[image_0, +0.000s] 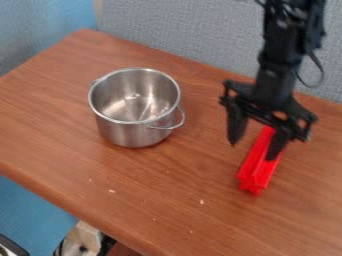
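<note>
My gripper (255, 140) is at the right of the camera view, open, its fingers spread above a long red bar-shaped object (255, 172) lying lengthwise on the table, whose far part is partly hidden behind a finger. A steel pot (120, 125) with wire handles stands to the left, apart from the gripper, with nothing visible inside it.
The wooden table (134, 200) has clear room in front and around the pot. A grey textured wall runs along the back and a blue surface lies beyond the left edge.
</note>
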